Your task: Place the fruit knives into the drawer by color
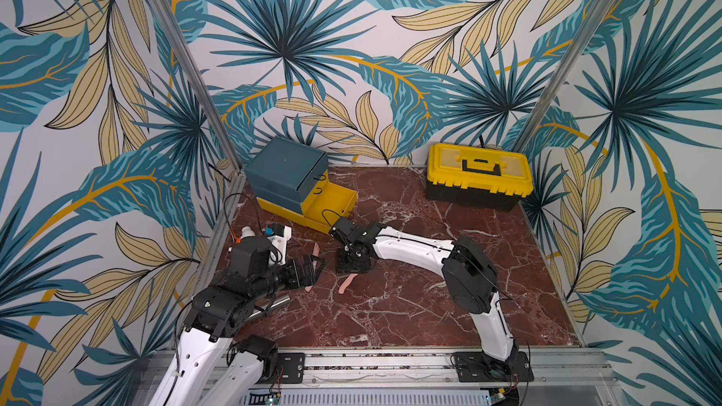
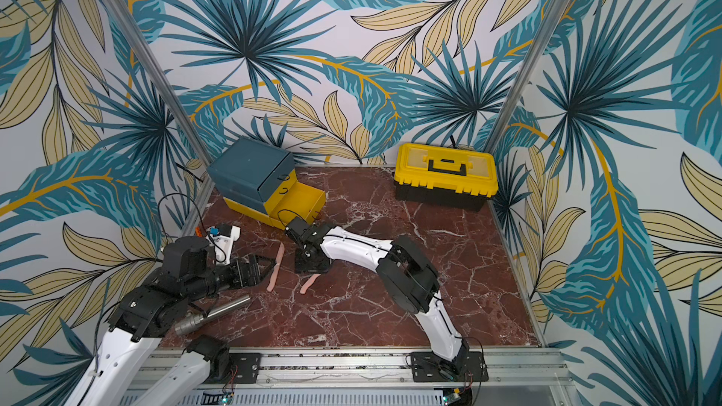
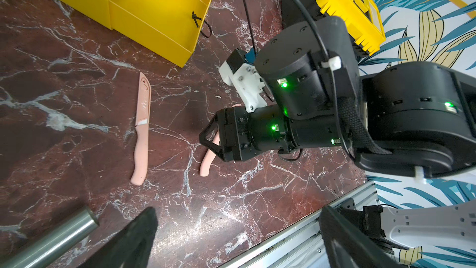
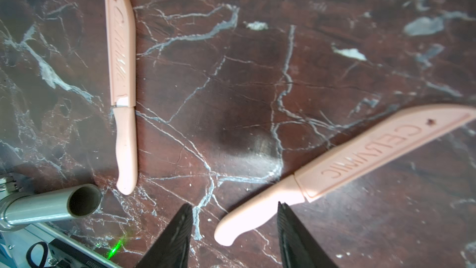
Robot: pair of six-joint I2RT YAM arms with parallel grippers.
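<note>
Two pink knives lie on the marble table: one upright in the left wrist view, left of the other, which is partly behind my right gripper. In the right wrist view the nearer knife lies diagonally under my right fingertips, which are apart with nothing gripped; the other knife is at upper left. My left gripper hangs open above the table left of my right one, empty. The drawer unit has its yellow lower drawer pulled out.
A yellow toolbox stands at the back right. A steel tube lies at the near left, near the left arm. The right part of the table is otherwise clear.
</note>
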